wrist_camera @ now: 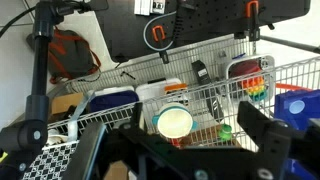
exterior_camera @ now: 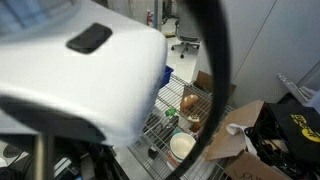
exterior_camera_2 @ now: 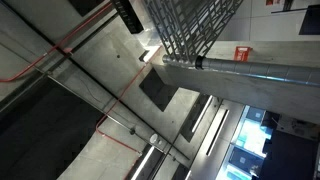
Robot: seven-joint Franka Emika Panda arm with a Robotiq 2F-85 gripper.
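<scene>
My gripper stands open in the wrist view, its dark fingers spread wide at the lower left and lower right. Between and beyond them, a round whitish bowl (wrist_camera: 174, 123) sits on or in a wire rack (wrist_camera: 210, 110), with no finger visibly touching it. Exterior view 1 shows the bowl (exterior_camera: 182, 146) too, low in the rack area. There the white arm (exterior_camera: 130, 70) fills much of the left side, and its fingers cannot be made out. No gripper shows in exterior view 2, which looks onto ceiling and pipes.
Above the rack lies a dark tabletop (wrist_camera: 120, 35) with cables and tools. A basket of colourful items (wrist_camera: 252, 80) and a blue bin (wrist_camera: 297, 104) stand to the right. An orange-handled item (wrist_camera: 175, 86) lies near the bowl. An open cardboard box (exterior_camera: 232, 145) crowds the right.
</scene>
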